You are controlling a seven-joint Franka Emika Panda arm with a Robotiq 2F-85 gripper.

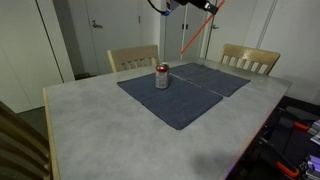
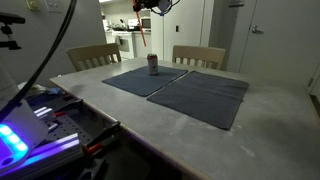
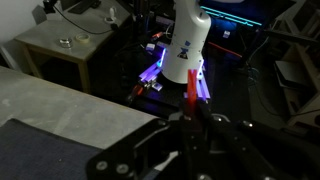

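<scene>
A long, thin red stick slants high above the table, and my gripper is shut on it. In the second exterior view, the stick hangs down from the gripper at the top, left of a can. The wrist view shows the red stick running between the dark fingers; its far end is hard to make out. Well below the gripper, a can with a red top stands upright on a dark mat. The stick's lower tip looks apart from the can.
A second dark mat lies beside the first. Bare table spreads out toward the front left. Chairs stand around the table, and my white robot base is beyond its edge.
</scene>
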